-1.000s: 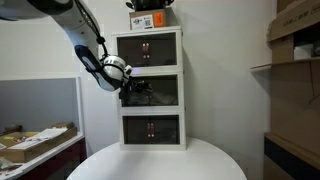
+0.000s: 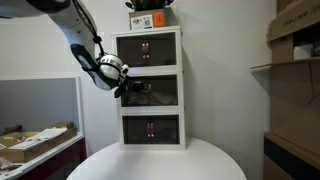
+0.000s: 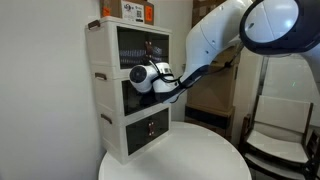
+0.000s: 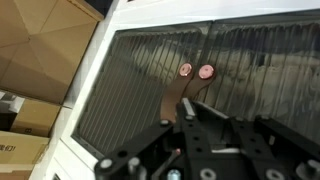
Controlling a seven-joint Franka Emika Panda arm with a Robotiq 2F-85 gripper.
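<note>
A white cabinet (image 2: 180,112) of three stacked units stands on the round white table, each with a pair of dark ribbed doors. My gripper is at the front of the middle unit, shut on the lower part of a brown strap handle (image 4: 202,88). A second brown strap (image 4: 172,98) hangs close by on the left door (image 4: 135,85), and both are fixed with reddish round studs. The right door (image 4: 265,70) lies beyond the seam. Part of the straps is hidden behind my fingers. Both middle doors look shut or nearly so.
On top of the cabinet sits a brown cardboard box with white and orange labels (image 2: 147,20). Cardboard boxes (image 2: 295,90) line the right side, and an open box (image 2: 38,142) is on the left. The white table (image 2: 160,165) is bare in front of the cabinet.
Over the last second my gripper has shifted slightly to the left across the front of the middle unit. The cabinet stands where it was.
</note>
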